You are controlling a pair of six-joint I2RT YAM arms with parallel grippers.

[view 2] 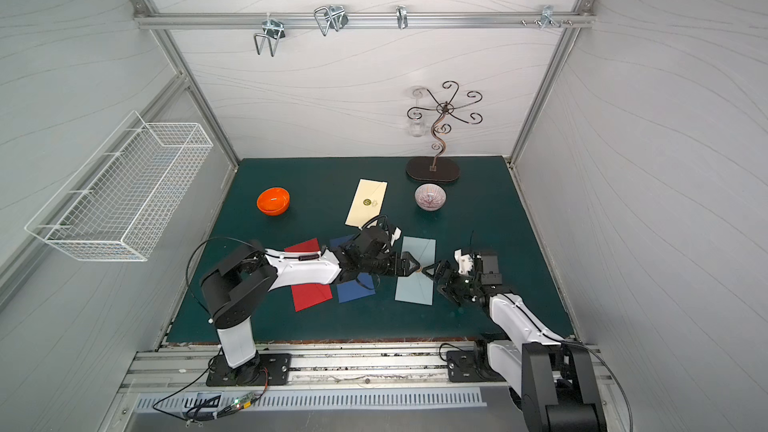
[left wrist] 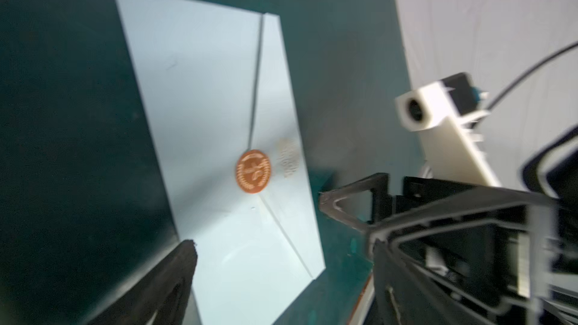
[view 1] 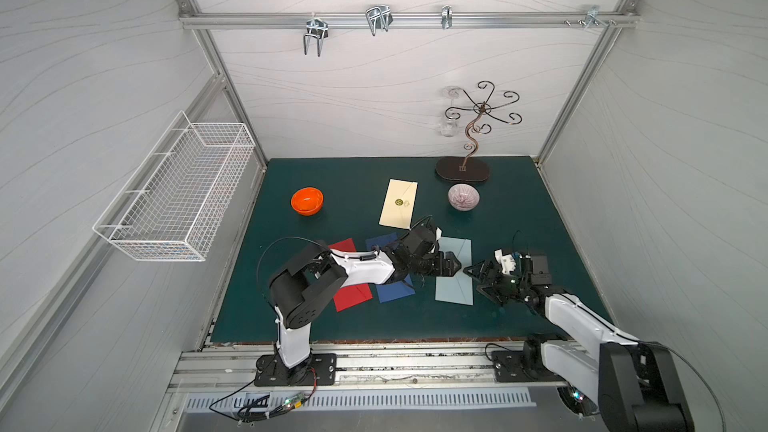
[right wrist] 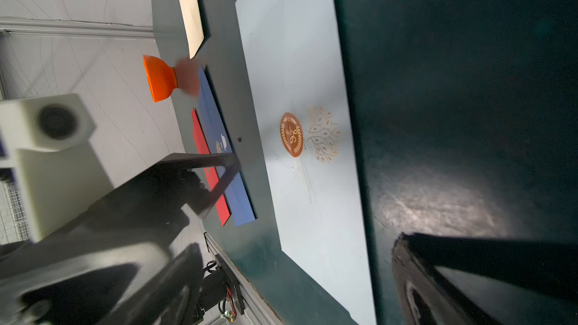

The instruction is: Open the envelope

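A light blue envelope (view 1: 453, 292) lies flat on the table, its flap shut under a round orange seal (left wrist: 253, 171). In the right wrist view a gold tree print (right wrist: 322, 134) shows beside the seal. From the left, my left gripper (view 1: 458, 264) reaches over the envelope, its fingers part open and facing the seal; nothing shows between its fingers. My right gripper stands open at the envelope's right edge, one fingertip near the seal in the top views, with nothing visibly held.
Red (view 2: 312, 296) and blue (view 2: 356, 289) envelopes lie under the left arm. Further back are a cream envelope (view 1: 398, 212), an orange bowl (view 1: 307, 201), a glass bowl (view 1: 463, 197) and a metal stand (view 1: 462, 169). A wire basket (view 1: 196, 252) hangs on the left wall.
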